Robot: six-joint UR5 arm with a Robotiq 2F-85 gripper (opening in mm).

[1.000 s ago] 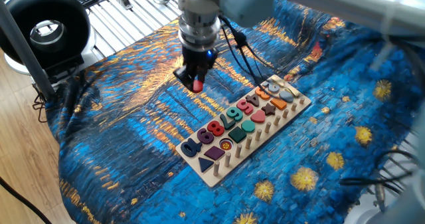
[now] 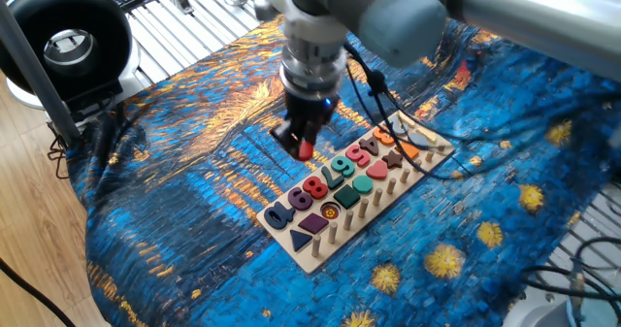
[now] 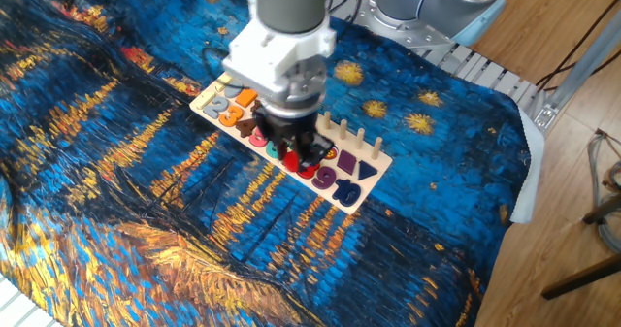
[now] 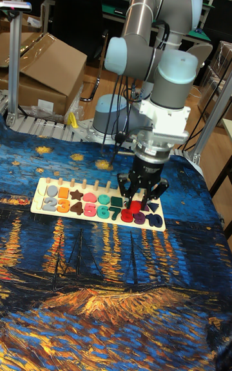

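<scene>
The wooden number-and-shape board [image 2: 315, 262] lies on the patterned cloth, a row of upright pegs along one long side. Colored numerals fill one row, among them the red 8 [image 2: 315, 187]. In the shape row, a round recess [image 2: 330, 211] with a printed flower sits between the purple shape [image 2: 312, 223] and the green square [image 2: 345, 196]. My gripper [image 2: 299, 147] hangs above the board, pointing down, shut on a small red piece [image 2: 306, 151] at its fingertips. The piece also shows as red [image 4: 136, 206] below the gripper in exterior view 3; its exact shape is unclear.
Loose black cables [image 2: 388, 104] hang from the arm over the board's far end in exterior view 1. Cloth around the board is clear. A black round object [image 2: 68, 46] stands at the table's corner, and a cardboard box [image 4: 48, 72] lies behind the table.
In exterior view 1, my gripper has moved right and slightly down, nearer the board, carrying the red piece. The cables have swung; the board has stayed in place.
</scene>
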